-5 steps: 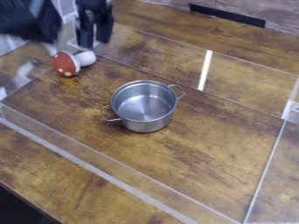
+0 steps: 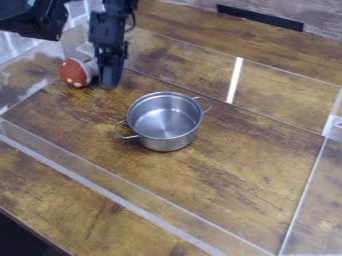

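A blurred dark gripper [image 2: 107, 70] hangs down from the top left, its lower end beside a red and white object [image 2: 76, 73], apparently a toy mushroom, lying on the wooden table. The gripper's fingers are too blurred to show clearly; it is shut, and whether anything is between them is unclear. A steel pot [image 2: 164, 123] with two side handles stands upright at the centre of the table, apart from the gripper.
The wooden table [image 2: 254, 170] is mostly clear to the right of and below the pot. Pale strips and clear panel edges cross the table. A dark slot lies at the top right.
The arm, which covered much of the top left a second ago, has come downward and its lower end now sits by the red object. The pot has not moved.
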